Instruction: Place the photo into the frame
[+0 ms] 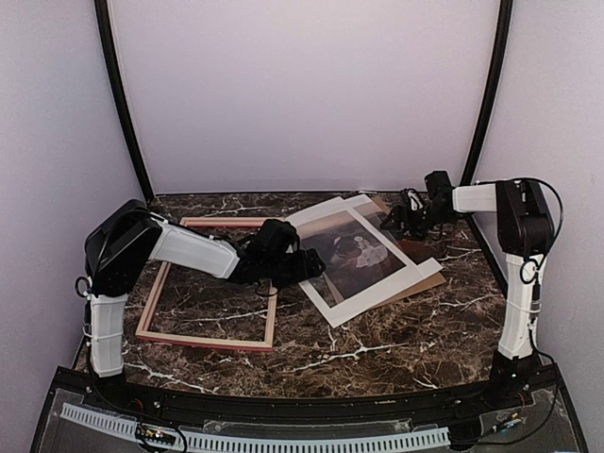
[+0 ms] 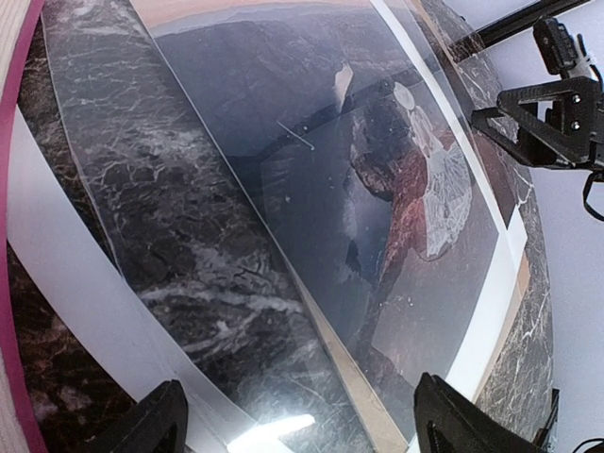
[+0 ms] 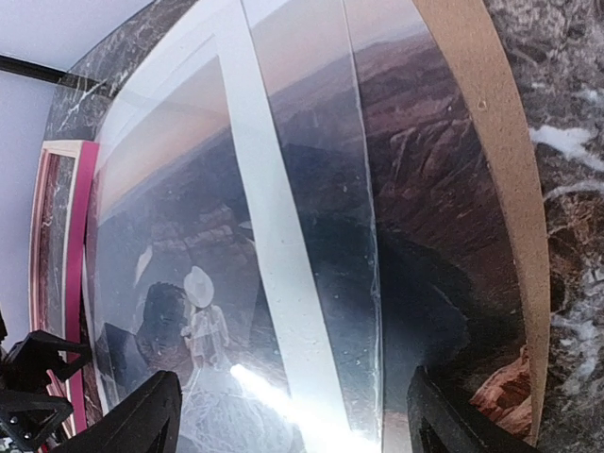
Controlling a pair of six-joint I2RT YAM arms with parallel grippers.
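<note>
The empty pinkish wooden frame [image 1: 206, 342] lies flat at the left, its right side partly under my left arm. To its right rests a tilted stack: a clear sheet with white borders [image 1: 351, 308] and the photo [image 1: 363, 250] of a couple, showing through it. A brown backing board [image 1: 415, 291] sticks out at the right. My left gripper [image 1: 311, 264] is open over the stack's left edge; in its wrist view the clear sheet's pale border [image 2: 104, 302] passes beneath. Open too, my right gripper [image 1: 392, 226] hovers at the upper right edge, with the sheet's edge [image 3: 377, 311] between its fingers' lines.
Bare dark marble table [image 1: 311, 363] lies in front of the stack and at the far right. White walls [image 1: 302, 94] enclose the back and sides. My two grippers face each other across the stack.
</note>
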